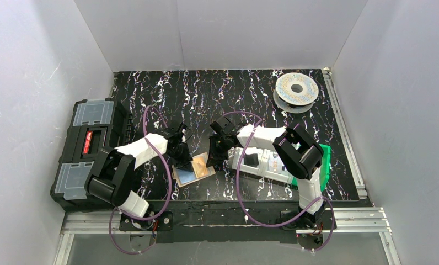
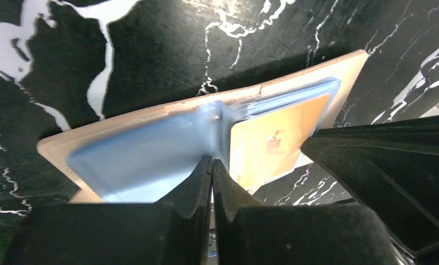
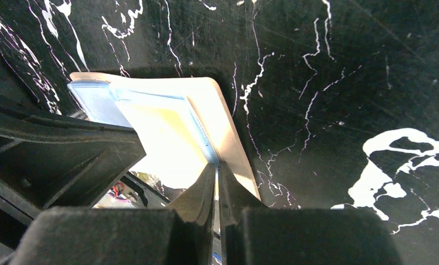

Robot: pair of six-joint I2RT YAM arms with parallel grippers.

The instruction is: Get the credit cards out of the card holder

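Observation:
The open card holder [image 1: 206,173] lies flat on the table, tan-edged with blue pockets. An orange card [image 2: 280,135] sits in its right half, with the blue pocket edge around its outer side. Over the blue left half, close to the fold, my left gripper points down with its fingers together; nothing shows between them. My right gripper has its fingertips together at the blue pocket's outer edge, by the tan border. Whether it pinches that thin edge cannot be told. In both wrist views the opposite arm's dark finger covers part of the holder.
To the right, under the right arm, stands a white tray [image 1: 276,164] beside a green bin [image 1: 326,165]. A black toolbox [image 1: 90,149] occupies the left side, and a white spool [image 1: 296,89] the back right. Open table lies behind the holder.

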